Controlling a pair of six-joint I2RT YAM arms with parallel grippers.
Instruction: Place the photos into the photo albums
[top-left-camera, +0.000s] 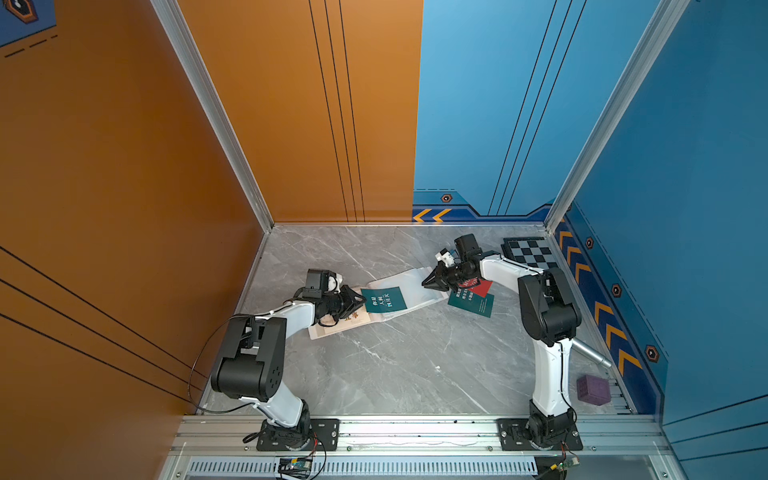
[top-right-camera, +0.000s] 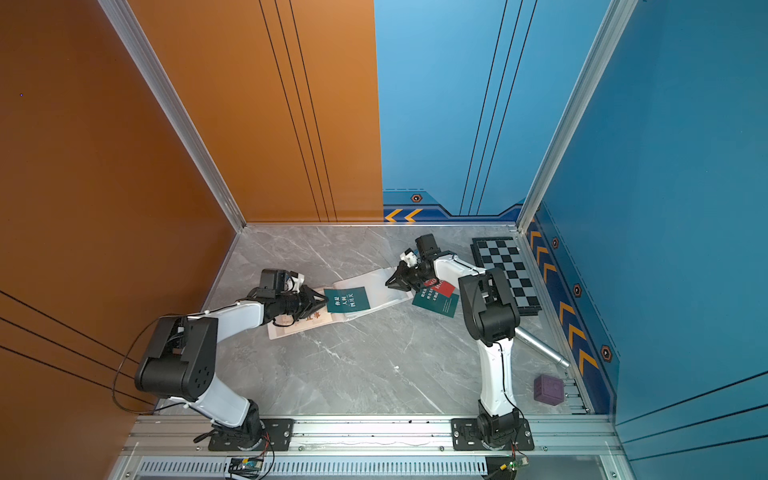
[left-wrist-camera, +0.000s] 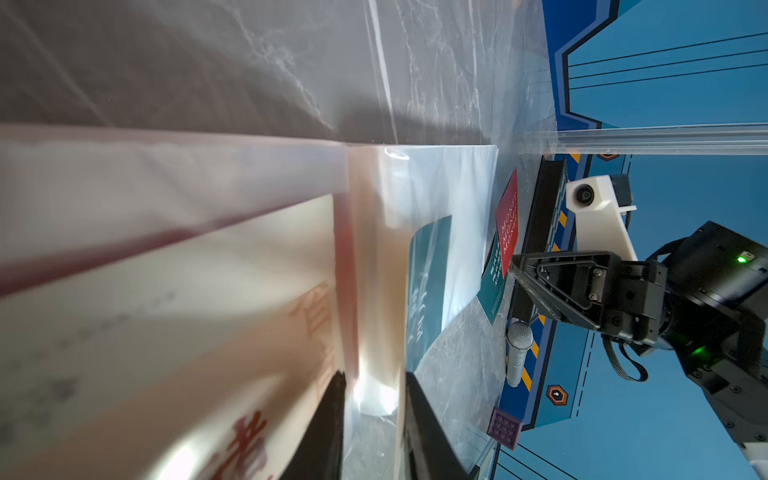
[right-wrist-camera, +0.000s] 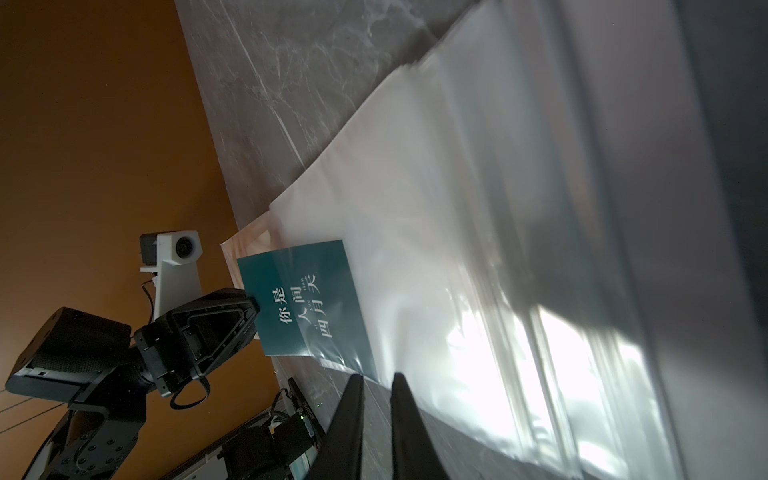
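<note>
An open album (top-left-camera: 407, 288) with clear and cream pages lies across the middle table. A teal photo (top-left-camera: 382, 301) with white characters sits on it, partly within a clear sleeve (left-wrist-camera: 376, 304). My left gripper is at that photo's left edge, fingers part open around the sleeve's edge; a grip is unclear. My right gripper is over the album's right end, fingers slightly apart, with no held thing visible. Teal and red photos (top-left-camera: 471, 301) lie right of the album, partly under the right arm.
A checkered board (top-right-camera: 504, 268) stands at the back right. A microphone (top-right-camera: 542, 345) and purple block (top-right-camera: 549, 389) lie along the right side. The table behind and in front of the album is clear.
</note>
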